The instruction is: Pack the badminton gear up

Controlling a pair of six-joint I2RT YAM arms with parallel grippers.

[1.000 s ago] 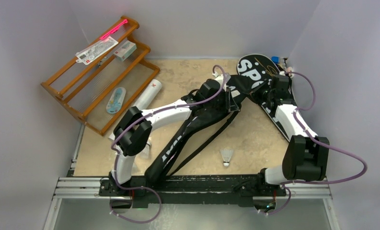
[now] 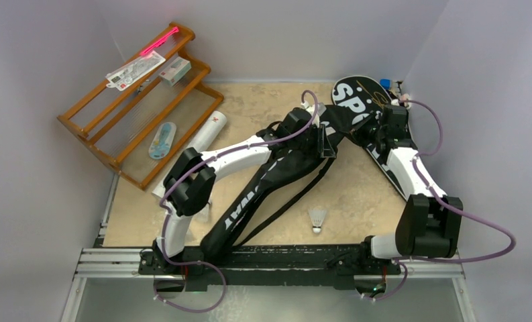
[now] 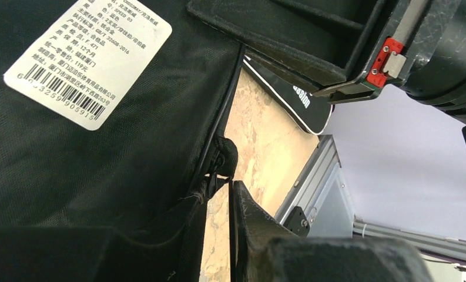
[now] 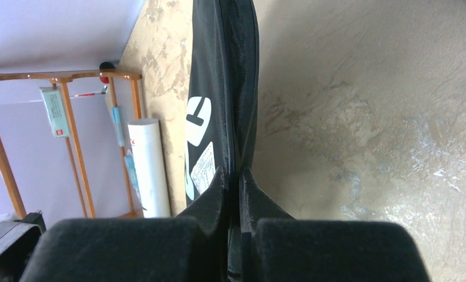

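Observation:
A long black racket bag (image 2: 286, 169) with white lettering lies slantwise across the middle of the floor. Its far end is raised towards my right gripper, which is shut on a thin fold of the bag's edge. Over that same end is my left gripper, its fingers slightly apart. Just past its fingertips, a small black tab (image 3: 225, 157) sits on the zipper edge beside a white label (image 3: 89, 61); floor shows through the gap. A white shuttlecock (image 2: 318, 218) rests near the front edge. The bag's opening is hard to make out.
Another black item with white lettering (image 2: 361, 94) lies at the right, partly under my right arm. A white tube (image 2: 209, 131) leans along a wooden shelf (image 2: 201, 84) on the left. Bare floor (image 2: 357, 194) lies between the shuttlecock and the right arm.
Both arms have shifted only very slightly in the top view. The bag's far end stays raised between the grippers, and the shuttlecock has not moved.

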